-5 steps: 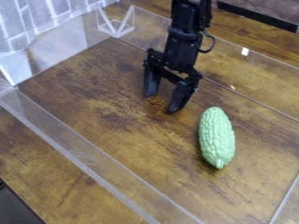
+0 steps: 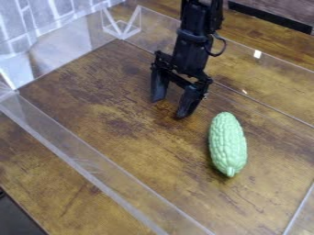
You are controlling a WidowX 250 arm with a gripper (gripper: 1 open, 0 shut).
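My black gripper (image 2: 174, 94) hangs low over the middle of the wooden surface, open, with its two fingers spread apart and no object visible between them. A pale green ridged vegetable (image 2: 227, 144), shaped like a bitter melon, lies lengthwise to the right of the gripper and nearer the viewer, apart from it.
The wooden surface (image 2: 105, 128) is bordered by clear, transparent walls along the back and left. The left and front parts of the surface are bare. A pale tiled item (image 2: 35, 27) shows beyond the wall at the top left.
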